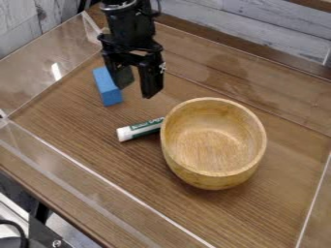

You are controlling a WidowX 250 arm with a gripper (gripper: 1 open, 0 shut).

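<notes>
The dark robot gripper [134, 76] hangs over the upper middle of the wooden table, its fingers spread apart with nothing visible between them. Just left of it stands a blue block [107, 85], partly behind the arm. Below the gripper a white and dark-green cylinder [139, 129] lies on its side, next to a large beige oval bowl [214, 140], which is empty.
The wooden table [104, 194] is clear at the front left, along the back right and at the right. Dark cables [14, 232] show at the lower left, beyond the table's edge.
</notes>
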